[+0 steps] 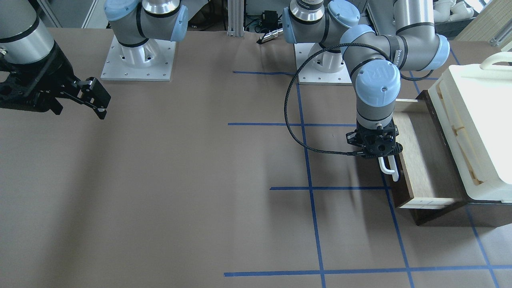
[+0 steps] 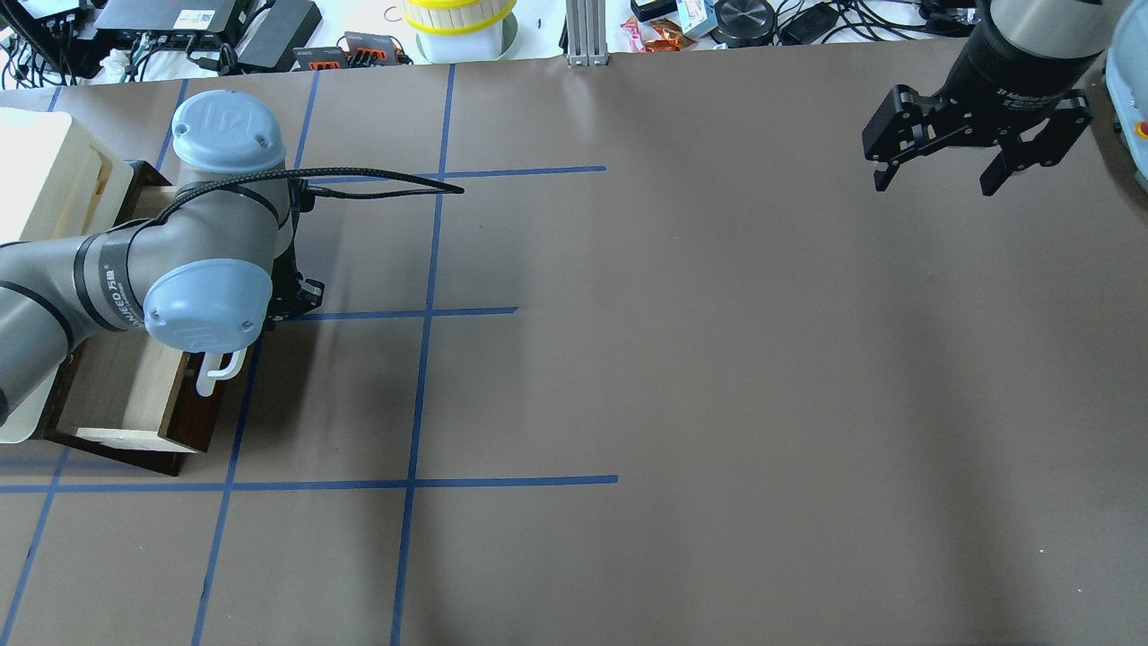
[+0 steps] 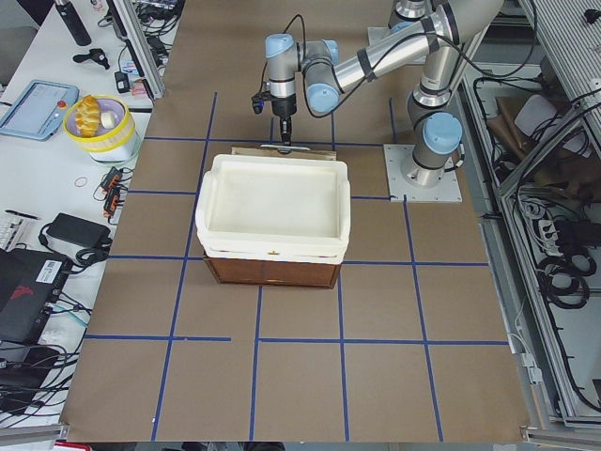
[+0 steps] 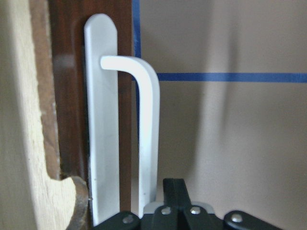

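Note:
A small dark-wood box with a white tray (image 3: 272,207) on top has a drawer (image 1: 427,197) pulled out, its pale interior visible. On the drawer front is a white handle (image 4: 148,134). My gripper (image 1: 374,144) is down at the handle; in the left wrist view its black fingers (image 4: 172,201) meet at the bottom edge, beside the handle's lower part. They look shut; whether any of the handle is between them I cannot tell, as the fingertips are hidden in the other views.
A second arm's black gripper (image 2: 974,140) hangs over the far side of the table. The taped table between is clear. Other arm bases stand along the back.

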